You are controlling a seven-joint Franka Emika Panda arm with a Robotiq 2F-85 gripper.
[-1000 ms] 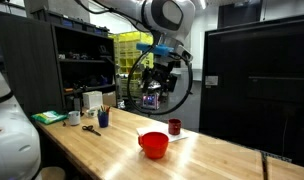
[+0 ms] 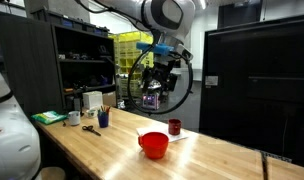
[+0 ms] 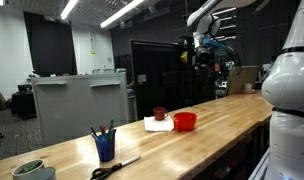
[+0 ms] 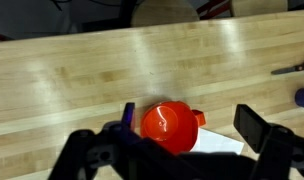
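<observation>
A red bowl or pot with a side handle (image 4: 170, 127) stands on the wooden table, empty as seen from above. In the first exterior view the same red bowl (image 2: 153, 146) sits near the table's middle. My gripper is high above the table, apart from everything on it. In the wrist view its two dark fingers stand wide apart, one at each side of the bowl, with nothing held between them. A dark red mug (image 2: 174, 127) stands behind the bowl, beside a white sheet (image 3: 159, 124).
A blue pen cup (image 3: 104, 146) and black scissors (image 3: 115, 169) lie toward one end of the table, with a white mug (image 2: 74, 118) farther along. A dark strip (image 2: 264, 166) lies at the opposite end. Bare wood (image 4: 92, 75) surrounds much of the bowl.
</observation>
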